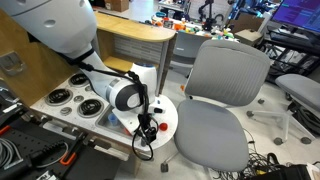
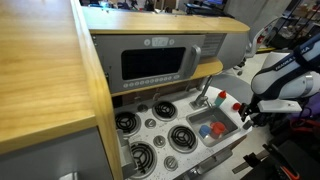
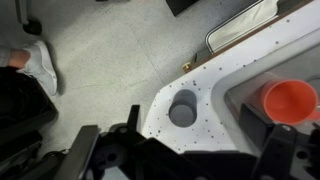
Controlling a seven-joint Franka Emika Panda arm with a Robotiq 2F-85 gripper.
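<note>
In the wrist view my gripper stands open, its dark fingers spread wide at the bottom of the picture. A small dark grey cylinder, seen from above, is on the white counter strip in line with the gap between the fingers. Nothing is gripped. To the right, an orange-red cup sits in the sink. From outside, the gripper is low near the counter's front corner, and the arm hides part of the sink.
A microwave and stove burners lie beyond the sink. A faucet and a red-and-green bottle stand behind it. A red item rests on the white round surface. A grey chair is close by.
</note>
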